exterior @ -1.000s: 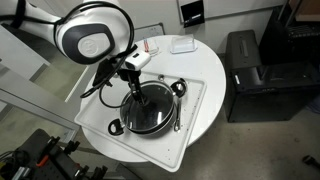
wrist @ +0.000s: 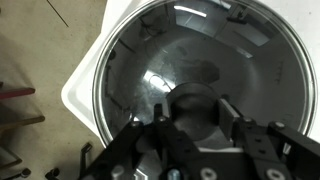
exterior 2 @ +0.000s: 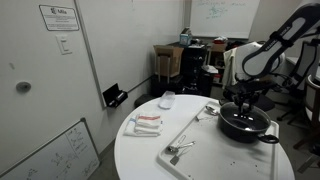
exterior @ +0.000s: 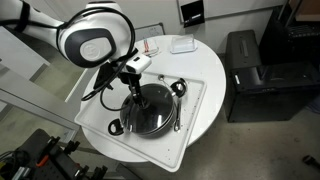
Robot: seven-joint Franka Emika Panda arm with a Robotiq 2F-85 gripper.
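Observation:
A dark pot with two side handles stands on the white tray. Its glass lid has a shiny metal rim and fills most of the wrist view. A round black knob rises from the lid's middle. My gripper is low over the pot, its fingertips on either side of that knob. Whether they press on the knob or only stand around it, I cannot tell. In exterior view 1 the arm hides part of the lid, and the fingertips are hard to make out against the dark glass.
The white tray lies on a round white table. Utensils rest in the tray. Folded cloths and a clear container lie outside it. A black case stands beyond the table.
The arm has shifted only very slightly above the pot. The pot and tray stand in the same place.

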